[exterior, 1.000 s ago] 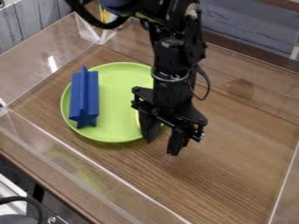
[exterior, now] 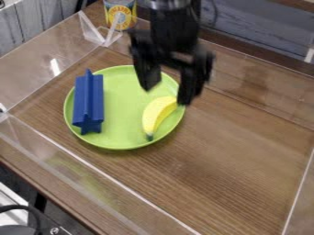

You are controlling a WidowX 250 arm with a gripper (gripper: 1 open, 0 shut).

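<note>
A green plate (exterior: 117, 134) lies on the wooden table, holding a long blue block (exterior: 87, 101) on its left and a yellow banana (exterior: 160, 116) on its right. My black gripper (exterior: 170, 79) is above the back right of the plate, higher than the banana and apart from it. It stands open, with nothing seen between its fingers, which are dark and somewhat hard to make out.
A yellow and blue can (exterior: 119, 16) stands at the back left. The right and front of the table (exterior: 233, 165) are clear. Walls border the back and left, and a black cable lies at the lower left.
My gripper has moved up and toward the back, away from the front right of the plate, uncovering the banana. The plate and blue block look unmoved.
</note>
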